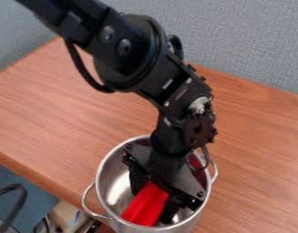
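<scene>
My black gripper [165,180] reaches down into a silver metal pot [109,182] with side handles at the bottom centre, shut on a red object [146,207] that lies inside the pot. The fingers are partly hidden by the gripper body and the pot. A bit of red also shows at the pot's right side, behind the gripper.
The wooden table [54,109] is clear to the left and right. A grey textured wall stands at the back. At the lower left are the table's edge, a blue-grey surface and black cables.
</scene>
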